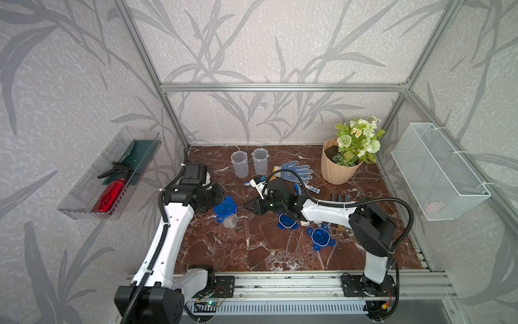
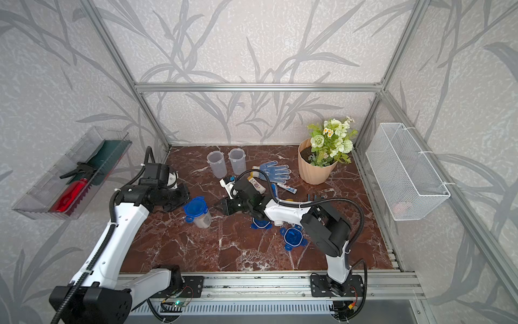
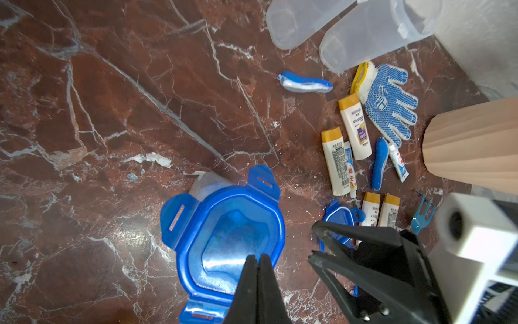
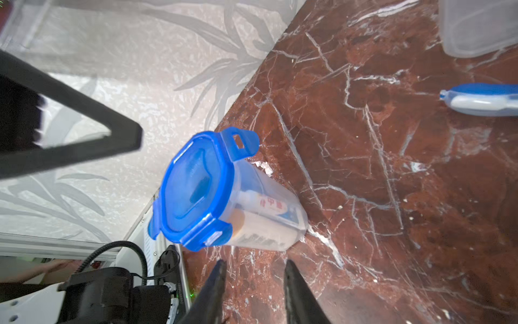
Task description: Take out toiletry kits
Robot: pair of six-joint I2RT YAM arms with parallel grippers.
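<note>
A clear container with a blue lid stands left of centre. Pale items show through its wall, and its blue side flaps stick out. My left gripper is shut with nothing visible between its fingers. Its tips overlap the lid's near edge in the left wrist view; whether they touch it I cannot tell. My right gripper is open and empty, a little to the right of the container. Bottles with yellow caps, a blue-white brush and toothpaste tubes lie loose on the table.
Two empty clear cups stand at the back. A blue glove and a flower pot are at back right. Loose blue lids lie under and before the right arm. The front left table is bare.
</note>
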